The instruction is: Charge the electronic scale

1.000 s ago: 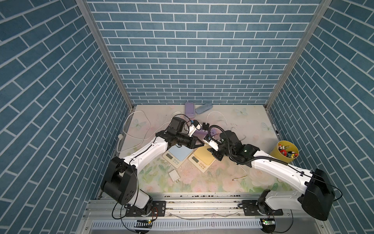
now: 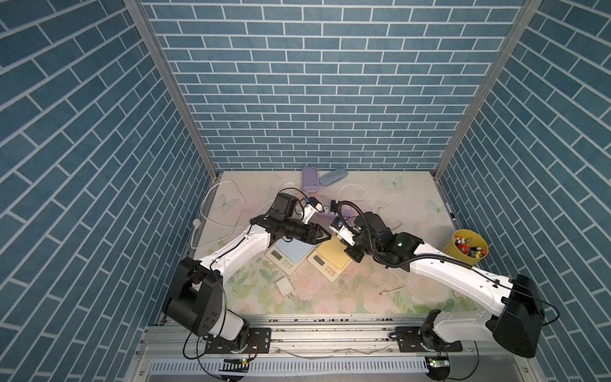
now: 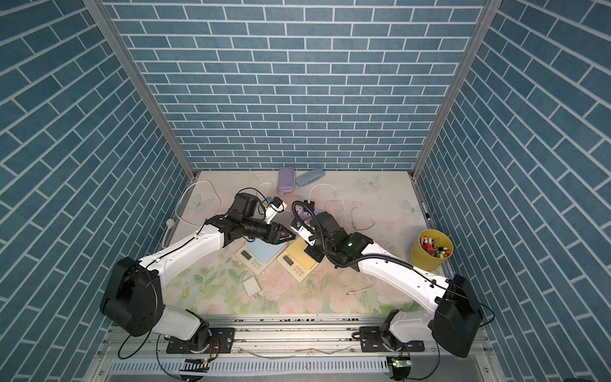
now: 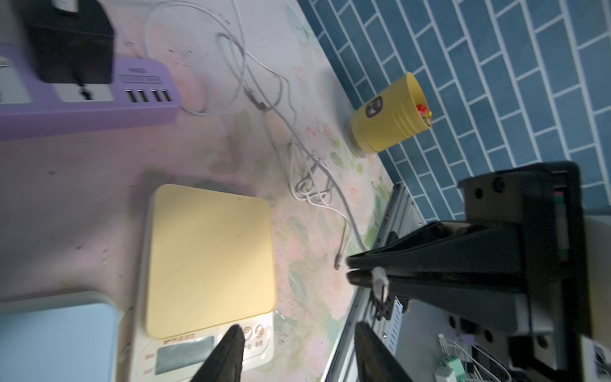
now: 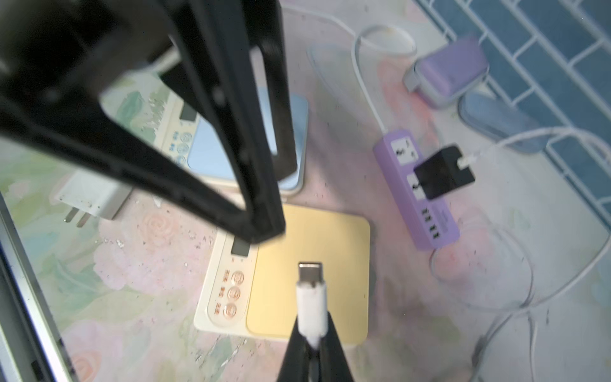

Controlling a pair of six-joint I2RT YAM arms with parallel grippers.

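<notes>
A white USB-C plug [image 5: 312, 305] with a metal tip stands pinched in my right gripper, whose fingers are shut around its base. In the left wrist view the same plug [image 4: 380, 283] shows at my right gripper's fingers. My left gripper is open, with nothing between its fingertips, just left of the right one and apart from it. Below both lies the yellow-topped scale [image 4: 213, 258], display [image 4: 184, 353] toward the front. Beside it is the blue-topped scale [image 5: 251, 140]. No charging port is visible on either scale.
A purple power strip [image 5: 417, 191] behind the scales carries a black adapter [image 5: 443, 172] with a white cable. A loose white charger [image 2: 284, 286] lies in front. Loose cable [image 4: 312, 184] is right of the scales; a yellow bucket [image 2: 465, 247] stands far right.
The left fingers have spread and the left arm has drawn slightly left and forward.
</notes>
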